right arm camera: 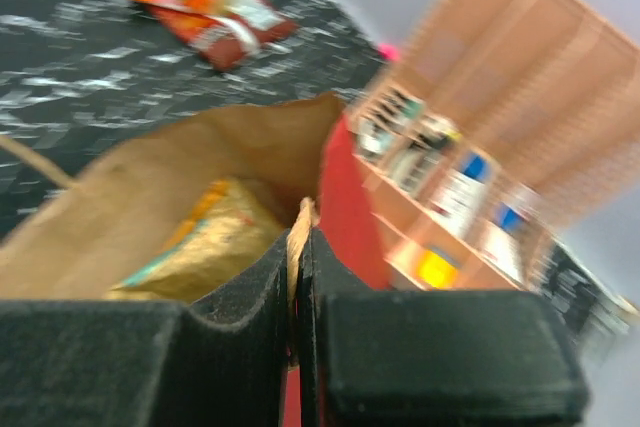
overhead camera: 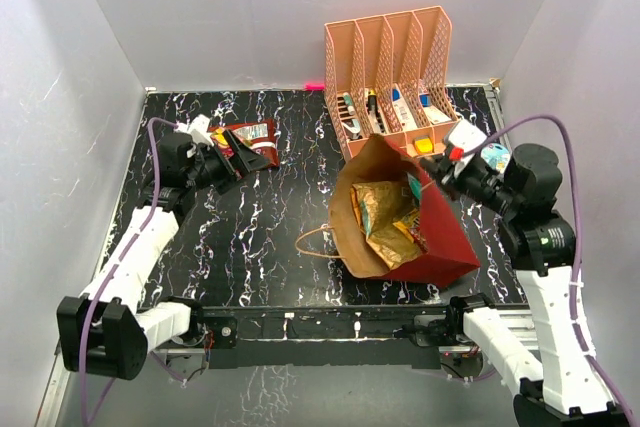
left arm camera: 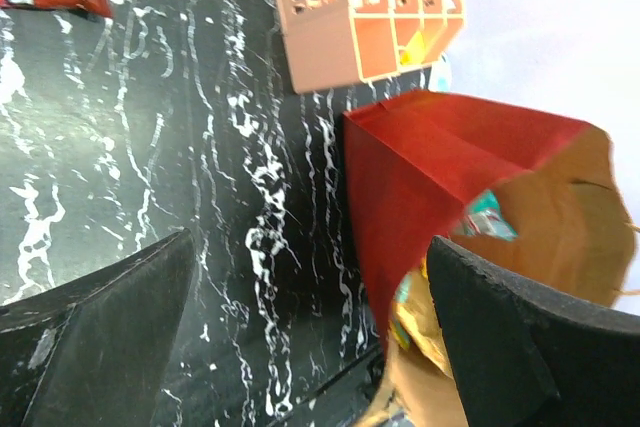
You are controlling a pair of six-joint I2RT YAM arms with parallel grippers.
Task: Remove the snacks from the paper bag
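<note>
The red paper bag (overhead camera: 445,242) leans open toward the middle of the table, gold snack packs (overhead camera: 390,227) and a teal pack inside. My right gripper (overhead camera: 445,172) is shut on the bag's twisted paper handle, seen close in the right wrist view (right arm camera: 300,257). My left gripper (overhead camera: 245,167) hangs open over the left of the table, nothing between its fingers; in the left wrist view it faces the bag (left arm camera: 390,177). Red snack packs (overhead camera: 262,132) lie at the back left, partly hidden by the left arm.
A pink organizer (overhead camera: 360,57) with stationery stands at the back right, just behind the bag. The dark marble table (overhead camera: 250,247) is clear in the middle and front left.
</note>
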